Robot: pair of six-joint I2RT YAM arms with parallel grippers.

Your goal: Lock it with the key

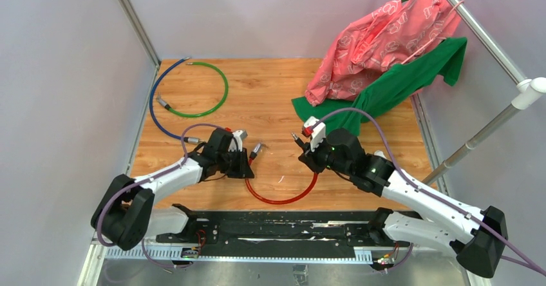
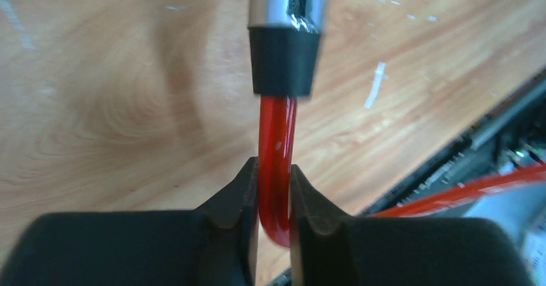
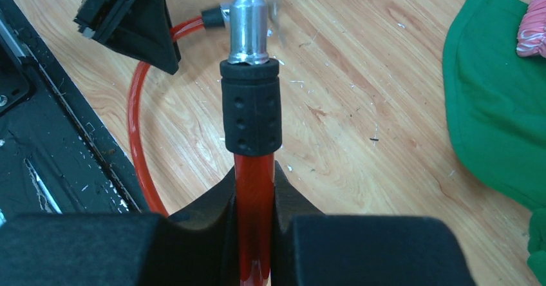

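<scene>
A red cable lock (image 1: 280, 201) curves between my grippers. Its left end, a metal lock head with a black collar (image 2: 283, 60), stands above the left gripper, whose fingers are round the red tube; whether they grip it is unclear. In the top view this end (image 1: 257, 149) is visible. My right gripper is shut on the other end, just below the black sleeve (image 3: 251, 105) and metal tip (image 3: 248, 22), which points up in the right wrist view. I cannot make out a key.
Blue (image 1: 154, 115) and green (image 1: 225, 89) cables lie at the back left. Green cloth (image 1: 409, 73) and pink fabric (image 1: 367, 47) fill the back right, beside a metal pole (image 1: 476, 141). A board's front edge borders a black rail.
</scene>
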